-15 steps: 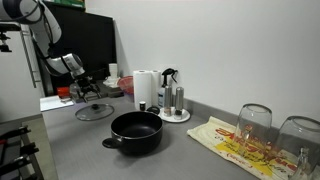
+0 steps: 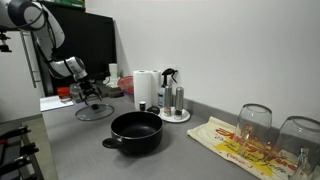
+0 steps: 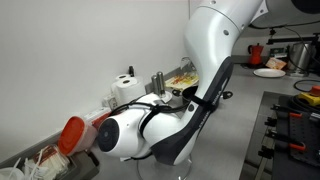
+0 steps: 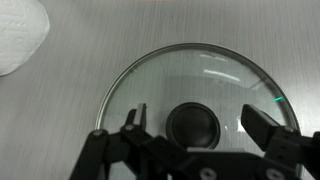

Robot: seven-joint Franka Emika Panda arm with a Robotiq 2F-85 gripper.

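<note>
A round glass lid (image 2: 94,114) with a silvery metal rim lies flat on the grey table. Its black knob (image 4: 193,126) shows in the middle of the wrist view. My gripper is open above the lid, one finger on each side of the knob in that view, with nothing held. How high the fingertips are over the knob is hard to tell. In exterior view 1 the gripper is small at the far left; in exterior view 2 the white arm (image 3: 150,125) hides much of the lid area.
A black pot (image 2: 137,131) stands open on the table to the right of the lid. Behind are paper towels (image 2: 147,88) and several bottles on a white plate (image 2: 176,117). Upturned glasses (image 2: 254,126) and a patterned cloth (image 2: 226,141) lie far right. Bare table is in front.
The arm has shifted right and a little lower, bringing my gripper closer over the lid. The lid and pot have not moved.
</note>
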